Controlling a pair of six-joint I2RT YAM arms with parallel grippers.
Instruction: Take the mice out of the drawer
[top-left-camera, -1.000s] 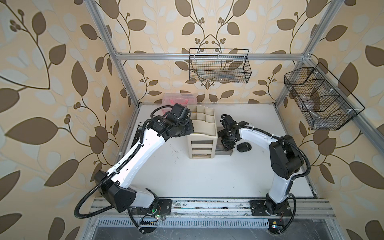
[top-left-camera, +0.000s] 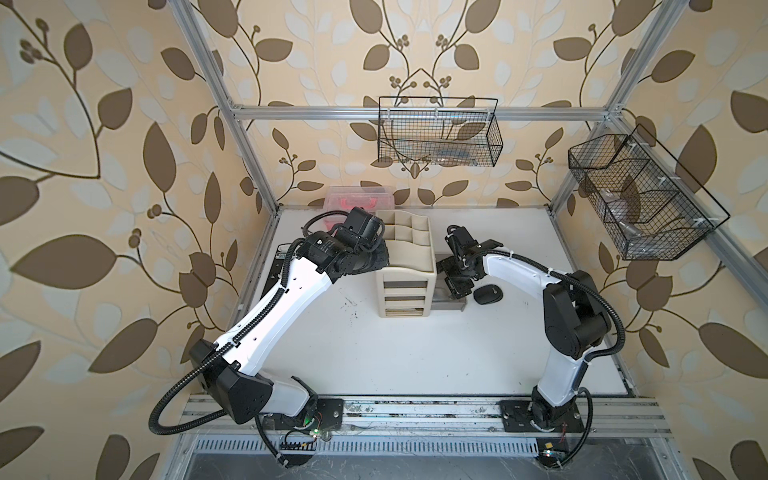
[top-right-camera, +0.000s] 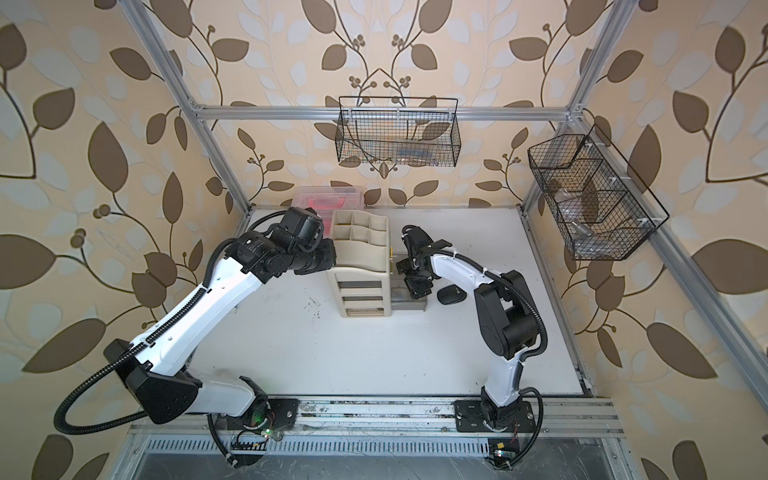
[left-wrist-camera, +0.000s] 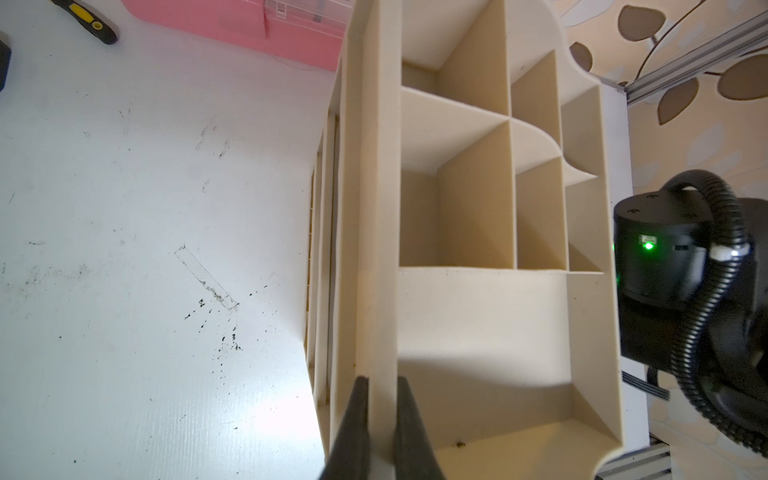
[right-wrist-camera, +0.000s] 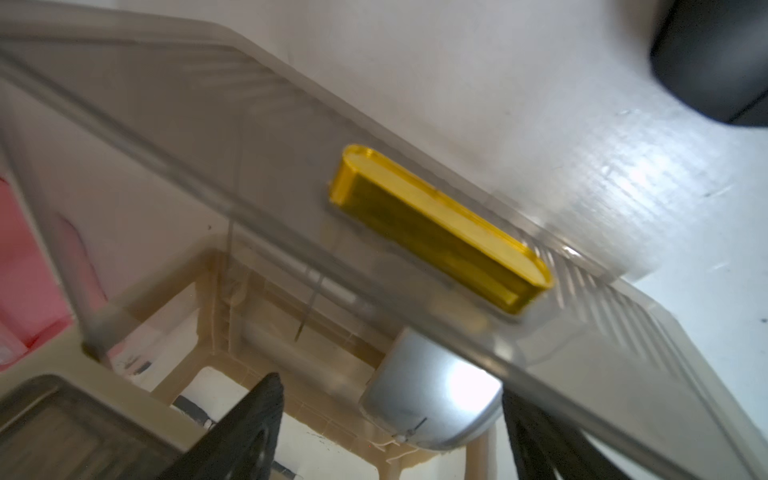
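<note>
The beige cabinet (top-left-camera: 404, 256) stands mid-table, its clear drawer (top-left-camera: 449, 302) pulled out on the right. In the right wrist view, a yellow handle (right-wrist-camera: 444, 228) marks the drawer's wall, and a silver-grey mouse (right-wrist-camera: 436, 392) shows beyond the clear plastic. My right gripper is over the drawer with its fingers spread apart; the mouse appears between them in the picture, with no grip on it visible. A black mouse (top-left-camera: 488, 294) lies on the table right of the drawer. My left gripper is shut on the cabinet's side wall (left-wrist-camera: 377, 240).
Behind the cabinet's left side sits a pink clear box (top-left-camera: 360, 197). Wire baskets hang on the back (top-left-camera: 438, 132) and right (top-left-camera: 640, 192) sides. A yellow-black handled tool (left-wrist-camera: 92, 22) lies at the left. The front of the table is clear.
My right gripper has moved slightly right over the drawer in the last second. The left arm has hardly moved, and the black mouse has stayed put.
</note>
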